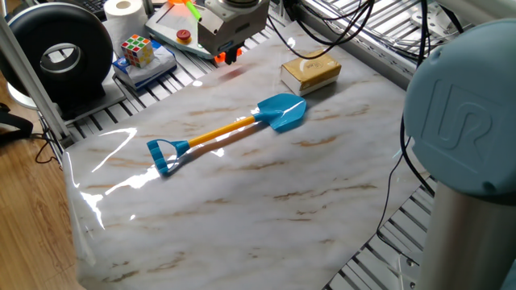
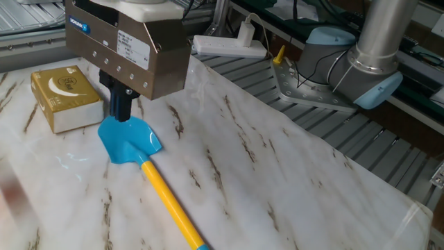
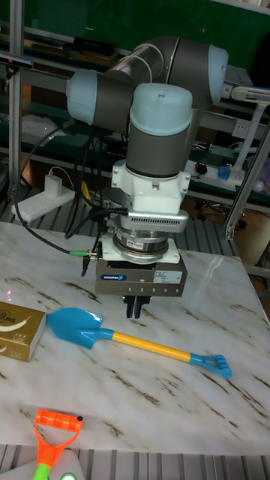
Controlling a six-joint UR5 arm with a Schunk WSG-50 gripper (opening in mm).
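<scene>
A toy shovel with a blue blade, yellow shaft and blue grip (image 1: 222,130) lies flat on the marble-patterned table, its grip towards the left in exterior view 1. My gripper (image 3: 136,316) hangs in the air above the table, its dark fingers (image 2: 123,104) pointing down. They look shut against each other, and nothing shows between them. In exterior view 2 the fingertips overlap the edge of the blue blade (image 2: 125,142); in exterior view 3 they appear apart from the shovel, above and behind its shaft (image 3: 151,346).
A gold and white box (image 1: 310,74) sits close to the blade. Beyond one table edge are a Rubik's cube (image 1: 138,50), a paper roll (image 1: 126,16) and an orange-handled toy (image 3: 58,428). Cables (image 1: 343,32) hang near the arm. Much of the marble surface is bare.
</scene>
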